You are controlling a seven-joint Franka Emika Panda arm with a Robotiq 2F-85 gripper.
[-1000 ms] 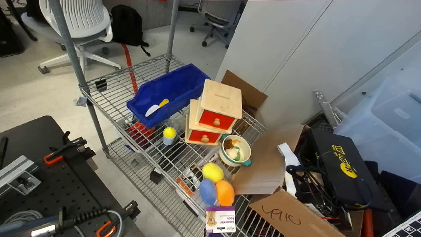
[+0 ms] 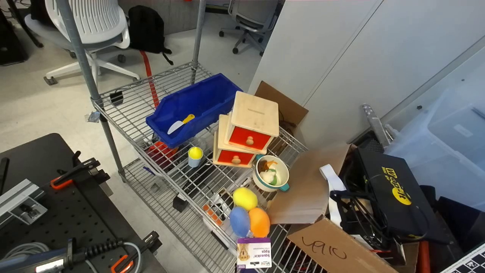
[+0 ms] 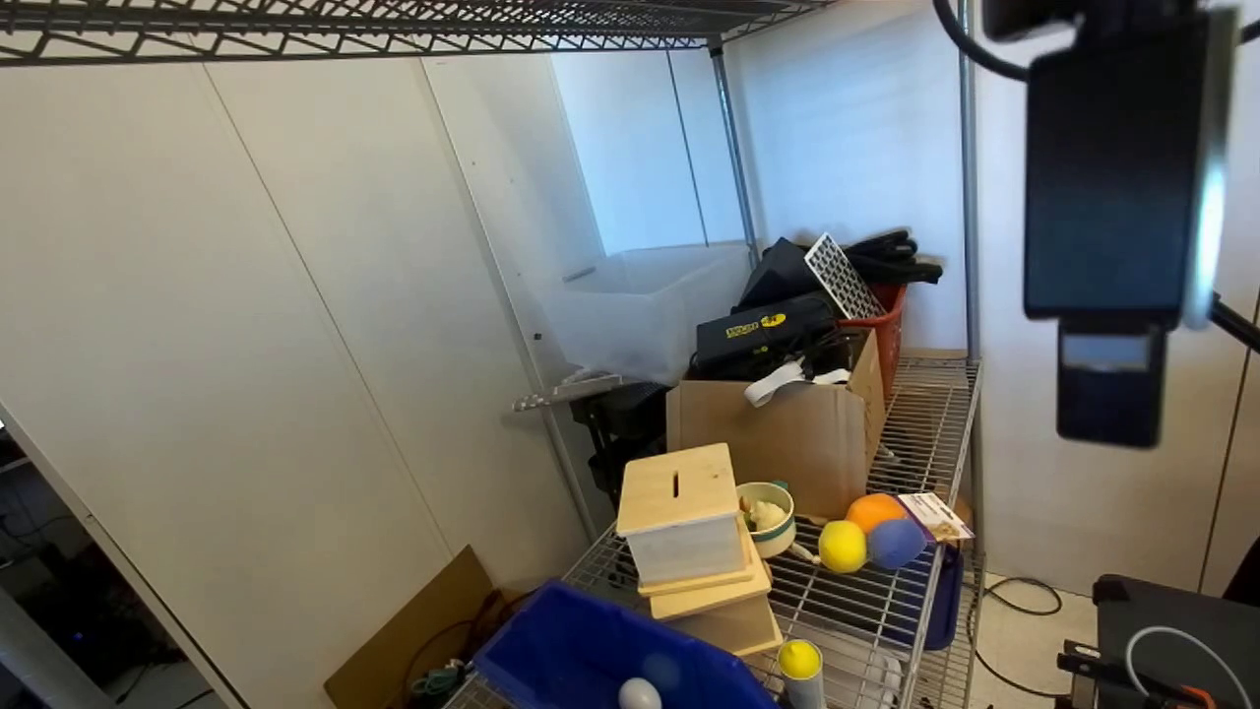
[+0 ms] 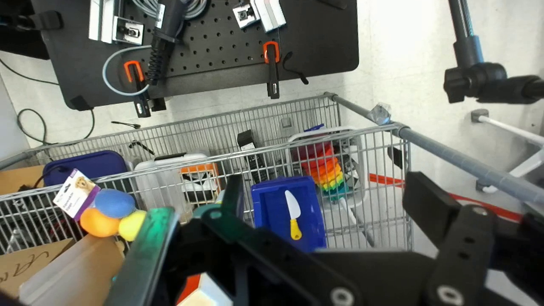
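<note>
In the wrist view my gripper stands open, its dark fingers point(image 4: 433, 206) wide apart with nothing between them. Beyond the gap, lower down on the wire shelf, is a blue bin point(image 4: 265, 209) holding a toy knife point(image 4: 293, 204) with a white blade and yellow handle. Two stacked wooden boxes point(image 2: 255, 110) with red drawer fronts stand beside the bin. Close by are a grey-blue cup point(image 2: 194, 161) with yellow inside and a two-handled bowl point(image 2: 282, 175) of small toys. A dark part of the arm point(image 3: 1110, 189) hangs at upper right in exterior view 2; the fingers are unclear there.
Yellow, blue and orange squeaky eggs point(image 2: 240, 222) with a card lie near the shelf's front edge. A full cardboard box point(image 2: 300, 195) takes up the shelf beyond them. Upright posts point(image 2: 199, 41) rise at the corners. A black pegboard table point(image 4: 214, 46) stands across a floor gap.
</note>
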